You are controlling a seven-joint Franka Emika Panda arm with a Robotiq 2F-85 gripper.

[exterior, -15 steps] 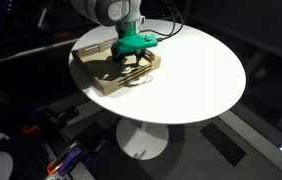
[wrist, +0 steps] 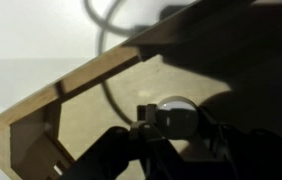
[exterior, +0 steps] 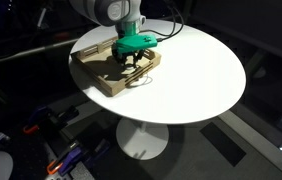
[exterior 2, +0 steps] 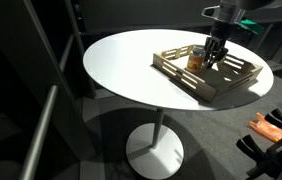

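A wooden slatted tray (exterior 2: 213, 92) rests on the round white table. Inside it stands an orange jar (exterior 2: 195, 60). My gripper (exterior 2: 217, 50) reaches down into the tray close by the jar. From the wrist view, a round pale lid (wrist: 178, 118) appears in the space between my dark fingers. Those fingers stand apart, one on each side of the lid. Whether they touch it is too dark to tell. In exterior view 1 the green part of the arm (exterior: 136, 43) is above the tray, and the jar is hard to make out there.
Tray walls (wrist: 81, 77) rise around the gripper. The white tabletop (exterior: 201, 75) is bare on the side away from the tray. A dark cable (exterior: 173, 25) runs behind the arm. An orange object (exterior 2: 267, 126) lies below table height at right.
The arm's green part and the gripper have shifted very slightly over the tray. The table stays where it was.
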